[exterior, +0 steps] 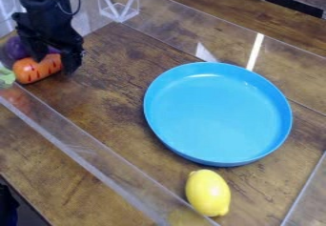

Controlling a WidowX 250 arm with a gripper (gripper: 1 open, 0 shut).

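Note:
My dark gripper (51,41) is at the top left, just above and behind an orange carrot toy (37,68) that lies at the left edge, with a purple item (14,49) beside it and a pale green piece at its left end. The fingers are dark and hard to make out against these things. A large blue plate (216,111) lies right of centre, and a yellow lemon (208,192) lies below it near the bottom.
Clear plastic walls run along the lower left, back and right of the wooden surface. The middle between the gripper and plate is clear.

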